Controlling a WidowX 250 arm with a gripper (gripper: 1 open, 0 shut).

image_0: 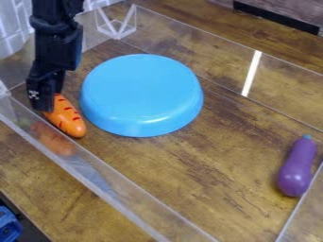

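An orange toy carrot (66, 117) with dark marks lies on the wooden floor of a clear-walled enclosure, at the left. My black gripper (45, 98) is down at the carrot's upper, leafy end, which it mostly hides; I cannot tell whether its fingers are open or shut. Just to the right is an upturned-looking blue round bowl or dish (142, 95). A purple toy eggplant (296, 165) lies at the far right.
Clear plastic walls run along the left and front, close beside the carrot. The middle and right of the wooden floor (221, 161) are mostly free.
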